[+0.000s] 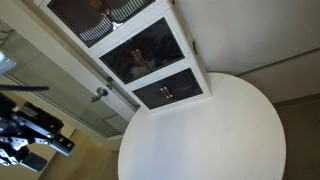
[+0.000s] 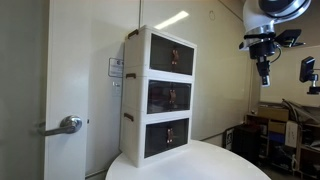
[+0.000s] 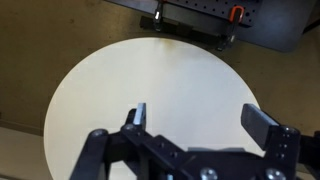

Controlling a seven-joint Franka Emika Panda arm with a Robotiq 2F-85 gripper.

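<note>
In the wrist view, my gripper is open; its two dark fingers stand wide apart with only bare white tabletop showing between them. A white cabinet of three stacked compartments, each with dark see-through doors and small reddish-brown handles, stands on the round white table point(image 1: 210, 145). All its doors look shut in the second exterior view, where they face the camera. My gripper point(image 2: 264, 72) hangs high on the right there, well apart from the cabinet. At the left edge of the first exterior view, part of the gripper point(image 1: 62, 146) shows.
Apart from the cabinet, the tabletop is empty. A room door with a metal handle point(image 2: 68, 125) is beside the cabinet. Shelves with boxes point(image 2: 275, 125) stand at the back right. In the wrist view, a dark metal platform point(image 3: 225, 22) borders the table's edge.
</note>
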